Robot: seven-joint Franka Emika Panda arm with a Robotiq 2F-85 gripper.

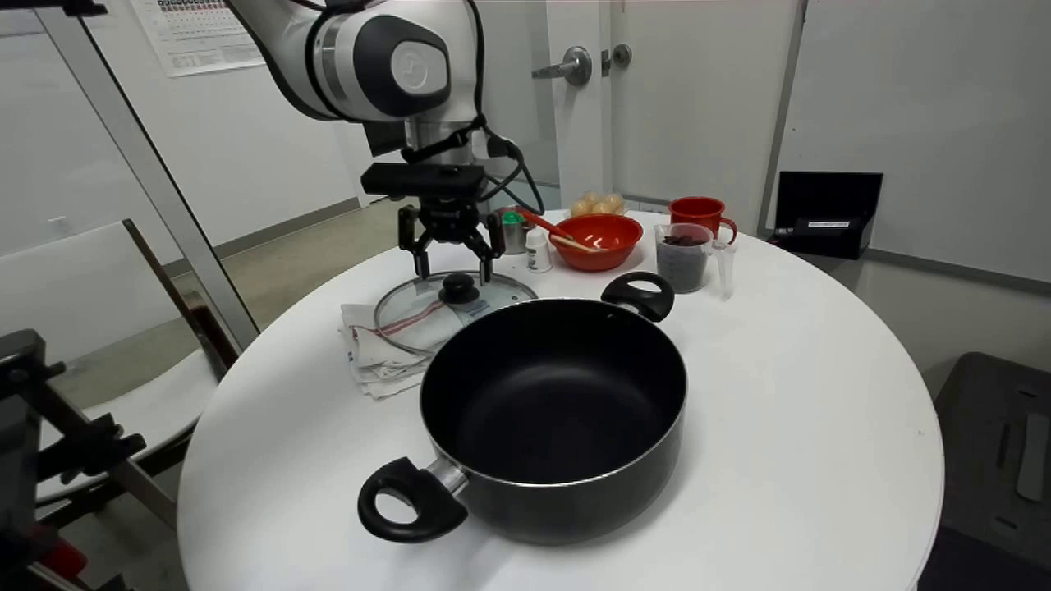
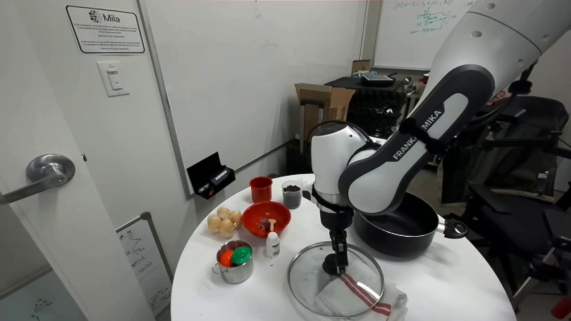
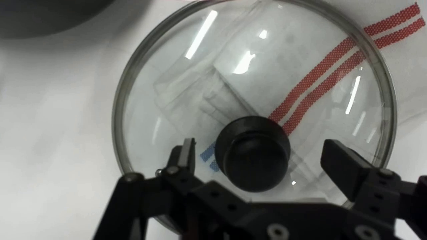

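Observation:
A glass lid [image 2: 304,278] with a steel rim rests on a folded white cloth [image 1: 376,353] with red stripes. Its round black knob [image 3: 256,160] shows between the parted fingers of my gripper in the wrist view. In exterior view 1 the gripper [image 1: 453,271] hangs open, its fingertips close to the height of the knob [image 1: 459,286]. Neither finger appears to press on the knob, with a gap on both sides in the wrist view. An empty black pot [image 1: 552,394] stands uncovered beside the lid.
Behind the lid stand a white bottle [image 2: 273,245], a red bowl [image 2: 266,216], a steel pot of toy vegetables [image 2: 235,267], eggs [image 2: 223,222], a red mug [image 2: 261,189] and a measuring cup [image 1: 681,261]. The right of the table [image 1: 808,414] is clear.

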